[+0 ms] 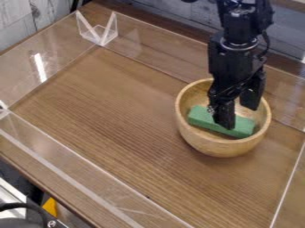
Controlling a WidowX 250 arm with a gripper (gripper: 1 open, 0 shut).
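My black gripper (231,105) hangs over a light wooden bowl (197,142) at the right of the camera view. Its fingers stand apart above the rim and inside of the bowl, open. A green block (238,128) lies in the bowl, partly behind the fingers, with nothing clearly held between them.
A clear plastic holder (98,32) stands at the back left near the edge of the wooden table (84,125). The middle and front left of the table are clear. A black object (24,216) shows at the bottom left corner.
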